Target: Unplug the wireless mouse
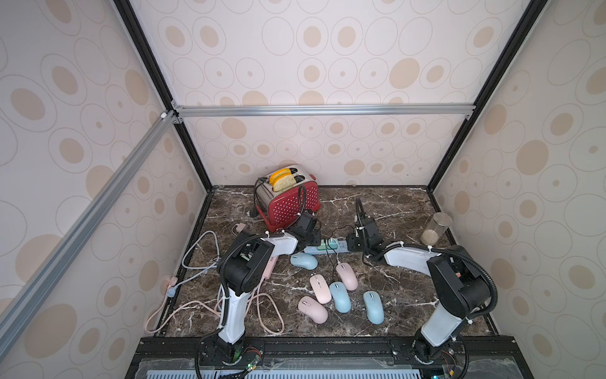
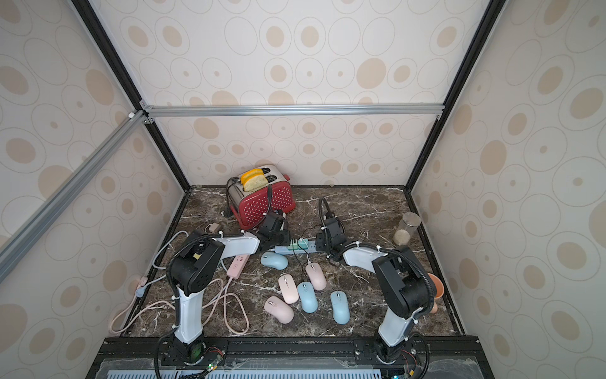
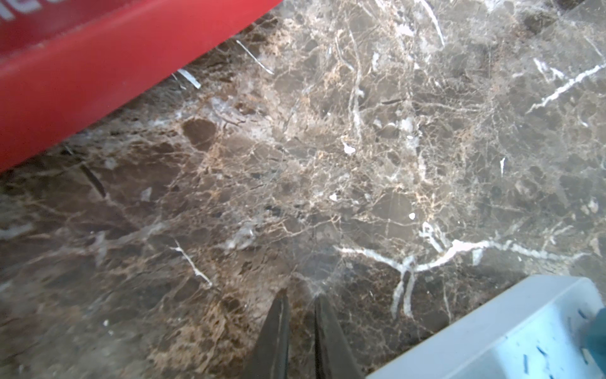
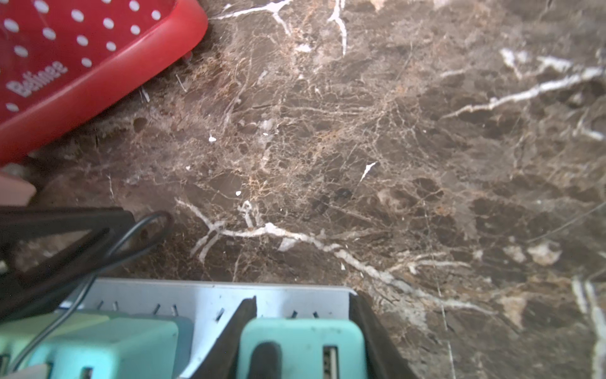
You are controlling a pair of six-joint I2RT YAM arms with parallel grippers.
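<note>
A grey-blue power strip (image 1: 344, 246) with green adapters (image 4: 113, 344) and cables lies between my grippers in front of the toaster. My left gripper is nearly closed at the strip's left part; what it grips is out of sight in its wrist view. My right gripper is shut on a teal plug (image 4: 300, 331) at the strip's right part. Several pink and blue mice (image 1: 341, 297) lie in front of the strip, some with cables running toward it.
A red toaster (image 1: 287, 202) stands behind my left gripper. A glass jar (image 1: 435, 228) is at the right. A pink power strip (image 2: 238, 265) and loose cables lie at the left. The back right of the surface is clear.
</note>
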